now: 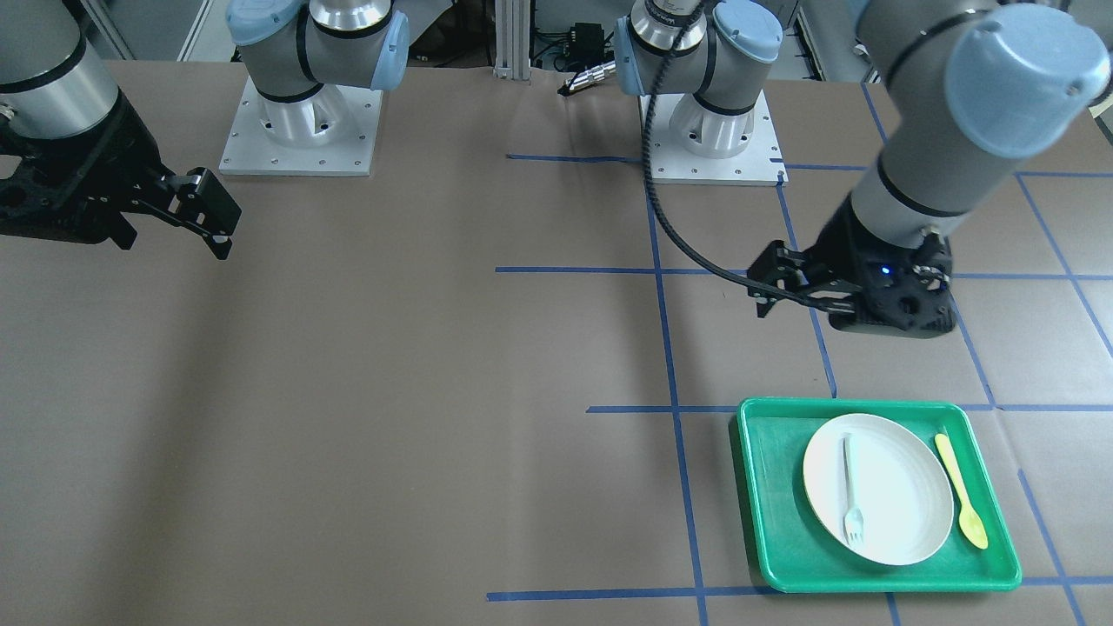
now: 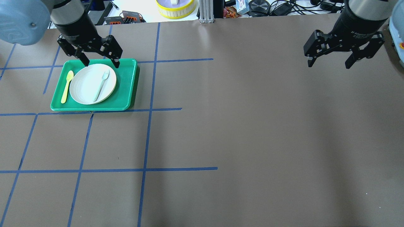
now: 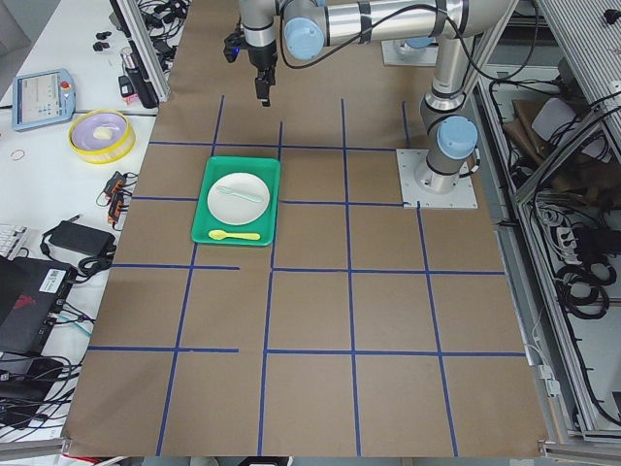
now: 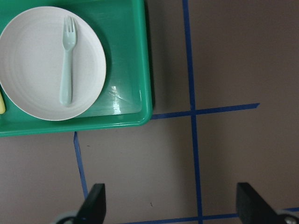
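A green tray [image 1: 772, 542] holds a white plate [image 1: 895, 490] with a pale fork [image 1: 852, 501] lying on it; beside the plate, inside the tray, lies a yellow spoon [image 1: 970, 522]. My gripper [image 2: 99, 64] hangs above the far side of the tray in the top view, clear of the cutlery. In the left wrist view its two fingertips [image 4: 96, 200] sit wide apart at the lower edge, open, with only floor between them.
A second arm with a black gripper [image 1: 167, 209] stands at the left of the front view. The taped floor around the tray is clear. A side table [image 3: 39, 175] with devices and cables borders the work surface.
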